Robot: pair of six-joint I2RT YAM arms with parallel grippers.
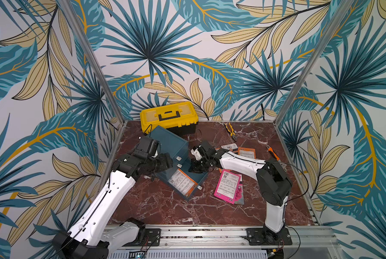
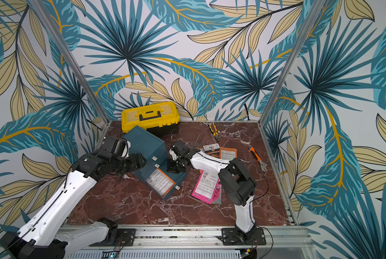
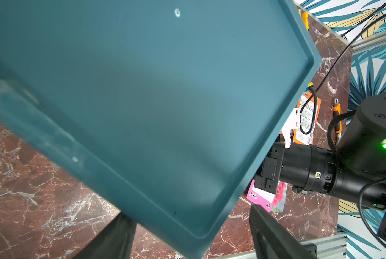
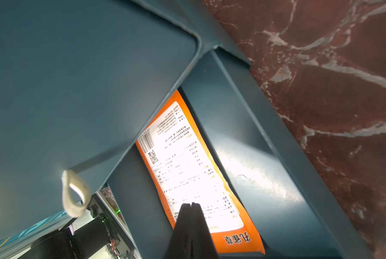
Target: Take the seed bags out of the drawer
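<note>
A blue-grey cabinet (image 1: pixel 169 140) has its drawer (image 4: pixel 262 125) pulled out. One orange-edged seed bag (image 4: pixel 188 168) with a white label lies flat inside, its far end running up to the cabinet front. Over the bag's near end, my right gripper is shut, with nothing visible between its fingers; contact with the bag is unclear. At a cabinet corner (image 3: pixel 197 239) my left gripper is open, its fingers well apart on either side. Removed from the drawer, pink seed bags (image 1: pixel 227 186) and an orange one (image 1: pixel 246 152) lie on the table.
Behind the cabinet stands a yellow toolbox (image 1: pixel 169 114). Pliers (image 1: pixel 230 131) and an orange-handled wrench (image 1: pixel 275 155) lie toward the right. The table's front strip is clear. My right forearm crosses above the table bags.
</note>
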